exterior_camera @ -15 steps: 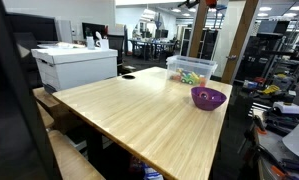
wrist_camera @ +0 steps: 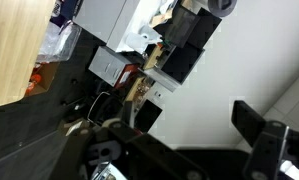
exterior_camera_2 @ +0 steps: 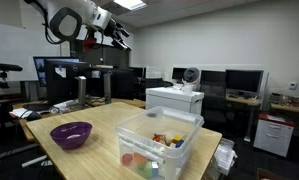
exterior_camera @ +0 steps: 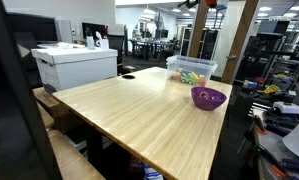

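High above the table, my gripper (exterior_camera_2: 119,36) hangs at the end of the raised arm in exterior view 2, far from any object. Its dark fingers (wrist_camera: 264,150) stand well apart along the bottom of the wrist view, with nothing seen between them. A purple bowl (exterior_camera_2: 71,136) sits on the table; exterior view 1 shows the same bowl (exterior_camera: 208,99) near the table's edge, with something small and pinkish inside. Beside it stands a clear plastic bin (exterior_camera_2: 174,122) holding several colourful items, too small to name.
Most of the wooden tabletop (exterior_camera: 139,105) is bare. A small dark object (exterior_camera: 128,76) lies at its far edge. White cabinets (exterior_camera: 79,68) stand beyond the table, and monitors (exterior_camera_2: 244,84) line the desks behind.
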